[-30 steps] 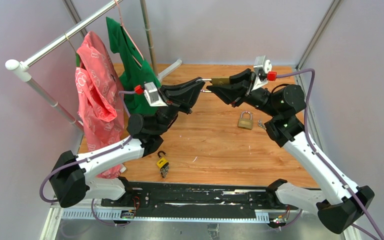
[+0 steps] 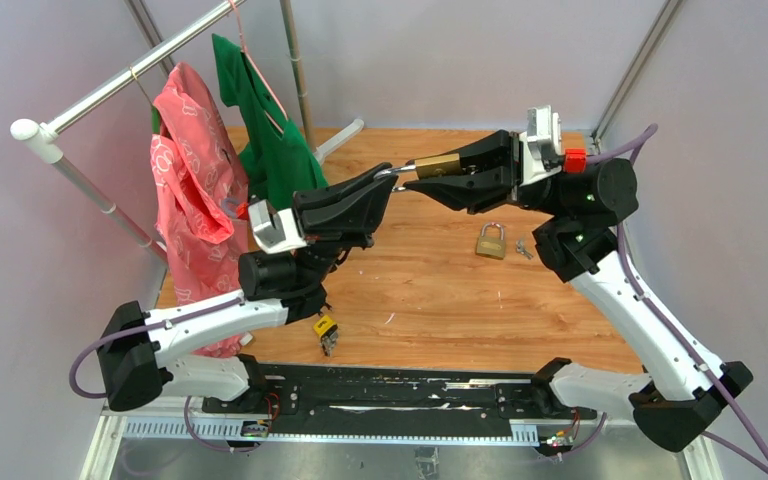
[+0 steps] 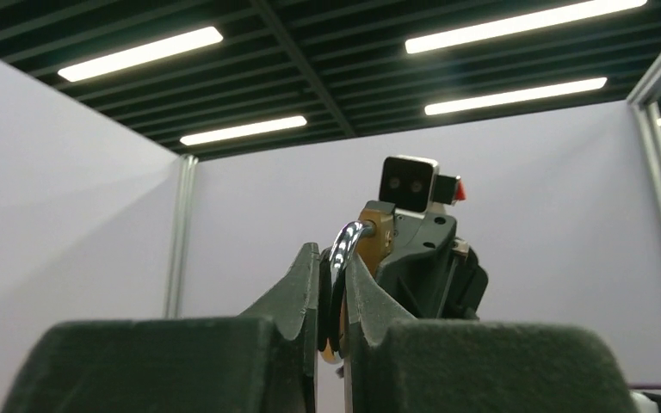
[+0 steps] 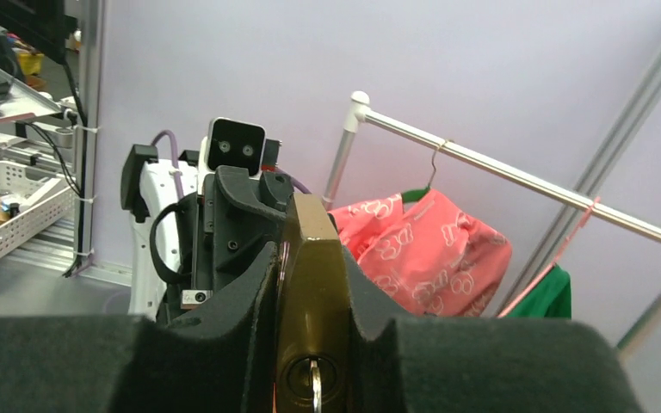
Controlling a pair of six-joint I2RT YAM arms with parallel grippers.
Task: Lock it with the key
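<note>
A brass padlock (image 2: 438, 164) is held in the air by my right gripper (image 2: 460, 178), which is shut on its body; in the right wrist view the padlock (image 4: 312, 301) shows a keyhole with a thin silver piece at it. My left gripper (image 2: 385, 177) meets it from the left at the chrome shackle (image 3: 348, 242), which sits between or just beyond its fingertips; whether they grip it is unclear. A second padlock (image 2: 490, 245) lies on the table with small keys (image 2: 523, 247) beside it.
A yellow padlock with keys (image 2: 326, 330) lies near the front left of the table. A rail with pink (image 2: 195, 190) and green (image 2: 275, 150) garments stands at left. The middle of the table is clear.
My left gripper and arm have shifted slightly left and toward the front. My right gripper with the padlock has turned and moved slightly, its wrist a little further right.
</note>
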